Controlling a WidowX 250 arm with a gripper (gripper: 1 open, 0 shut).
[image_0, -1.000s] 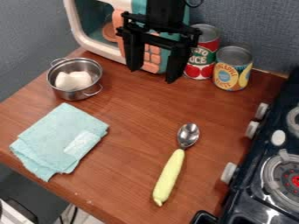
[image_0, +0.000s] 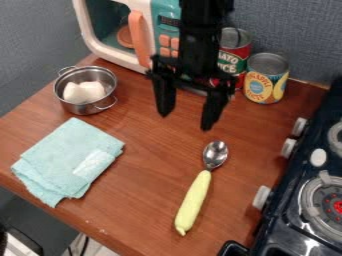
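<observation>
My black gripper (image_0: 189, 108) hangs open over the middle of the wooden counter (image_0: 147, 190), somewhat blurred, its two fingers apart with nothing seen between them. It is in front of a toy microwave and two cans, a red one (image_0: 233, 45) and a yellow-labelled one (image_0: 266, 79). Below it to the right lies a metal spoon (image_0: 215, 155) with a thick yellow handle (image_0: 193, 205). A steel pot (image_0: 86, 91) with white contents stands at the left.
A folded light-blue towel (image_0: 67, 162) lies front left. A black stove (image_0: 307, 205) with knobs borders the right. The microwave (image_0: 114, 25) stands at the back. The counter's middle is clear.
My gripper has come lower in the view, toward the counter's middle and the spoon. The other objects have not moved.
</observation>
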